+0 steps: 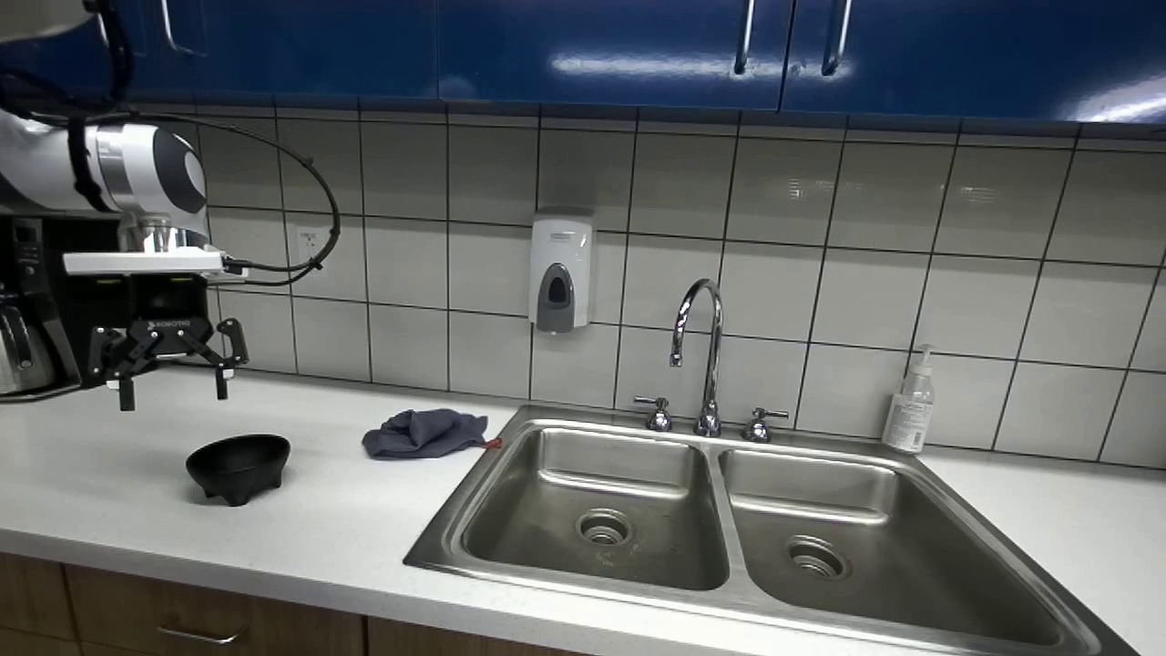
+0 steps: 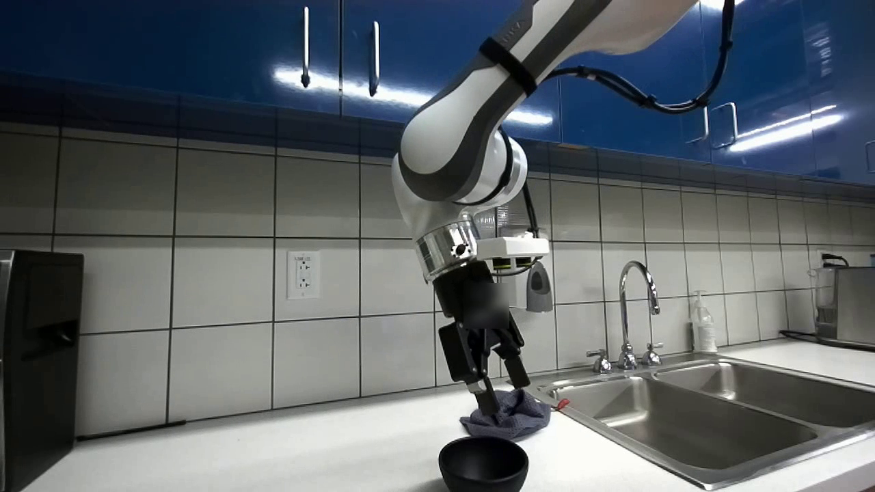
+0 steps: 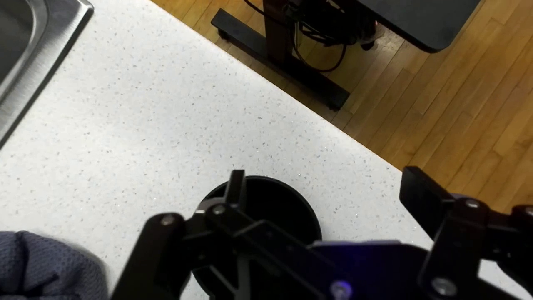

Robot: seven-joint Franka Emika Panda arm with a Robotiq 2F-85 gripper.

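Note:
On the white counter stands a small black bowl (image 1: 237,468) with stubby feet; its inside looks empty in the second exterior view (image 2: 484,463). My gripper (image 1: 174,400) hangs in the air above the counter, higher than the bowl, its fingers spread wide with nothing between them. From the wrist, the bowl (image 3: 280,202) lies beneath the gripper, nearer the left finger and partly covered by it. A crumpled dark grey cloth (image 1: 424,433) rests between the bowl and the sink.
A double steel sink (image 1: 721,514) with a chrome faucet (image 1: 710,361) lies to the right. One soap bottle (image 1: 910,404) stands behind it. At far left is a black coffee maker (image 1: 27,339). Blue cabinets (image 1: 612,49) hang overhead. Counter around the bowl is clear.

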